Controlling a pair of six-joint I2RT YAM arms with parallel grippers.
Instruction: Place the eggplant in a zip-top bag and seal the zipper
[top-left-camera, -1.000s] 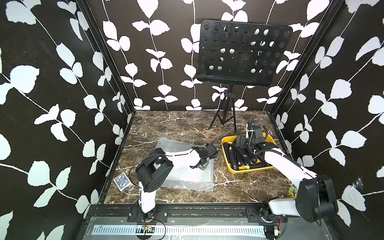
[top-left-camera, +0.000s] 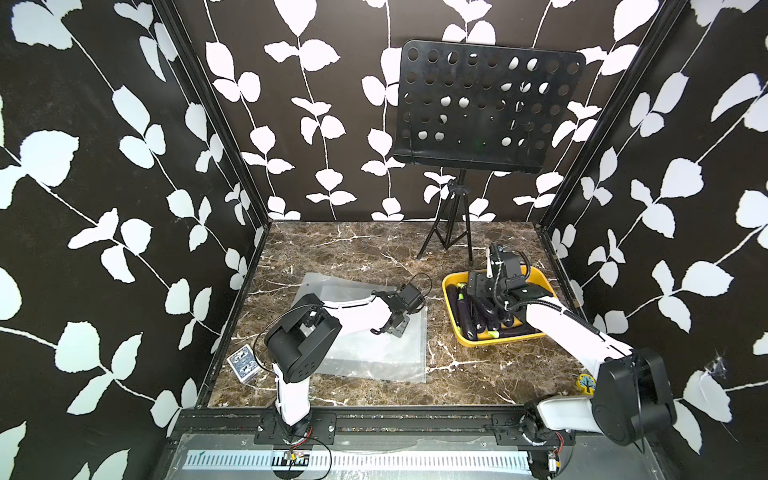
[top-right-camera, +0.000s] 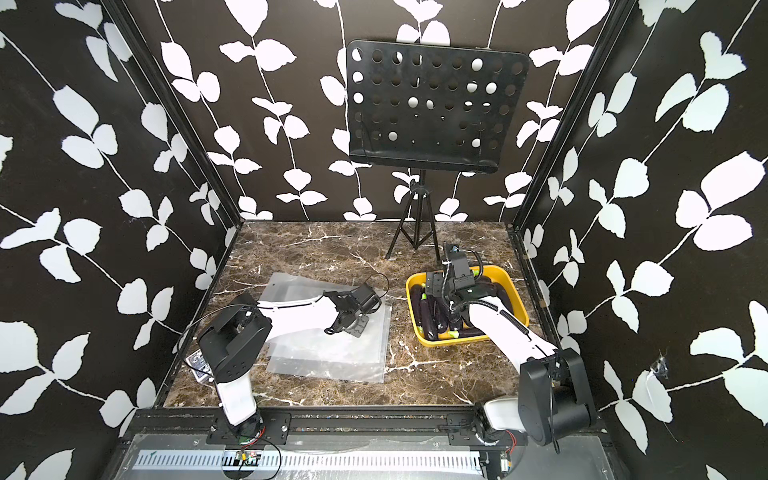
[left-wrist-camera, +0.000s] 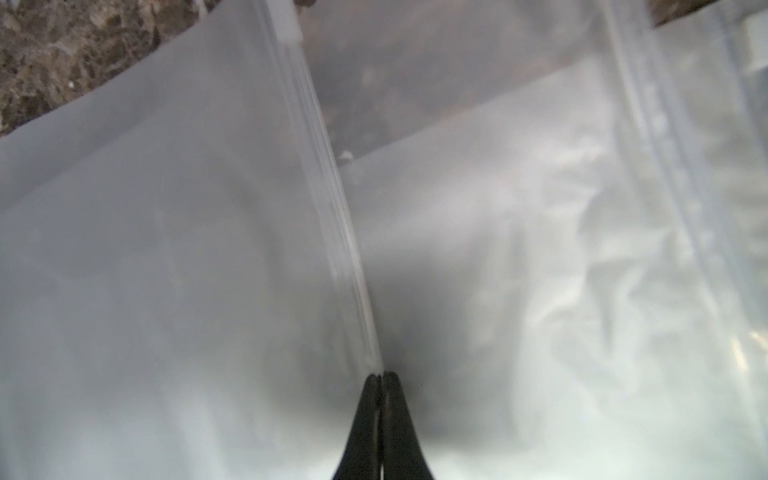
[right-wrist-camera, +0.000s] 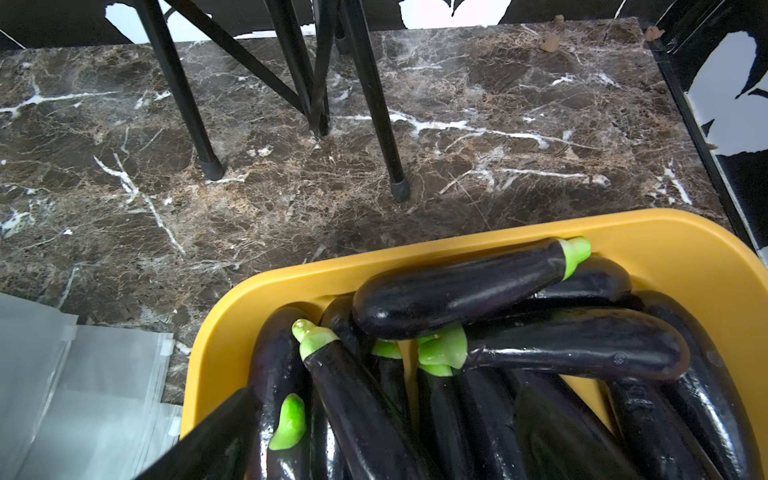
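Observation:
Several translucent zip bags (top-left-camera: 360, 360) lie overlapped on the left-middle of the table. My left gripper is shut on them, its tips at the lower end of a zipper strip (left-wrist-camera: 336, 208). My right gripper hangs open over a yellow tub (right-wrist-camera: 640, 232) full of eggplants (right-wrist-camera: 512, 344) with green stems, nothing visibly held; its fingers are dark blurs at the bottom of the right wrist view.
A black music stand (top-left-camera: 486, 104) stands on a tripod behind the tub. A card box (top-left-camera: 244, 361) lies at the left edge. The back-left of the table is clear. Patterned walls enclose three sides.
My left arm and gripper have shifted slightly left, and the bags' far edge has moved a little left too. My right arm has barely moved.

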